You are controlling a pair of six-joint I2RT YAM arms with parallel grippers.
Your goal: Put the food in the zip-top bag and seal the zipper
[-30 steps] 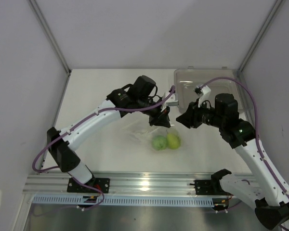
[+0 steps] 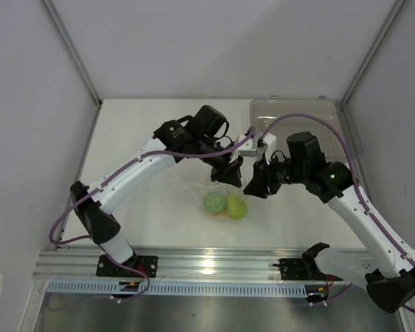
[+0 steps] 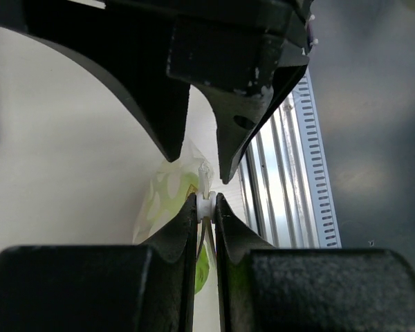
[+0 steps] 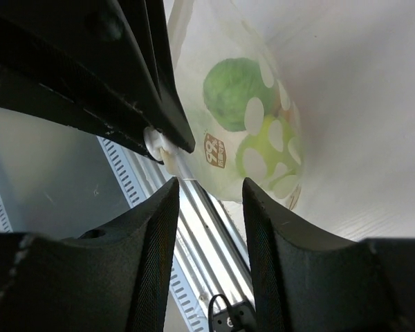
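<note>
A clear zip top bag (image 4: 194, 104) hangs with food in it: a round green item (image 2: 216, 202) and a yellow-green pear-shaped one (image 2: 236, 207). My left gripper (image 2: 228, 178) is shut on the bag's top edge; a white piece of the zipper (image 3: 206, 205) shows between its fingertips. Close by on the right, my right gripper (image 2: 253, 191) stands open. In the right wrist view nothing lies between its fingers, and part of the bag is seen beyond them. How much of the zipper is closed cannot be made out.
An empty clear tray (image 2: 297, 109) stands at the back right. The white table (image 2: 124, 207) is bare to the left and front, ending at a metal rail (image 2: 207, 259). Both grippers are very close together.
The right gripper has moved left and slightly down, closer to the left one. The food in the bag has swung left, while the left gripper has shifted only slightly.
</note>
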